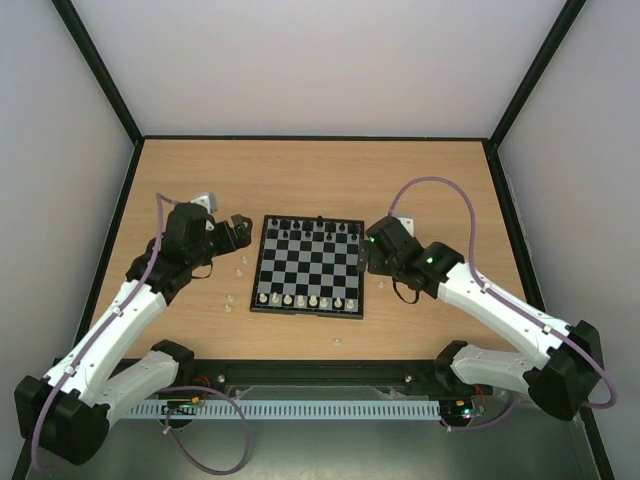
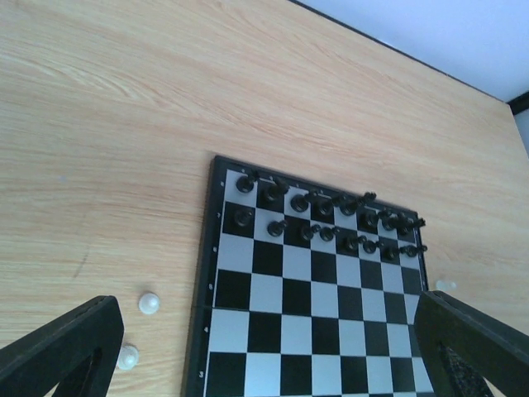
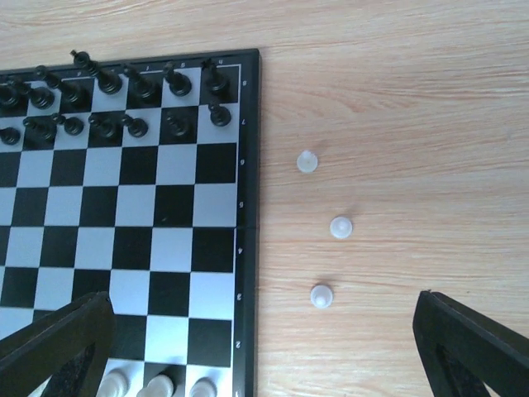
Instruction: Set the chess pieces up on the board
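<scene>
The chessboard (image 1: 308, 262) lies mid-table. Black pieces (image 3: 215, 79) stand in two rows along its far side; a row of white pieces (image 1: 300, 301) lines the near side. Small white pieces stand loose on the wood on both sides, such as one (image 2: 149, 303) left of the board and another (image 3: 341, 227) right of it. My left gripper (image 1: 242, 228) is raised at the board's upper left, open and empty. My right gripper (image 1: 367, 254) hangs open over the board's right edge, with nothing between its fingers.
Bare wood (image 1: 320, 175) is free behind the board. A small loose white piece (image 1: 337, 341) sits near the table's front edge. Walls and a dark frame border the table at back and sides.
</scene>
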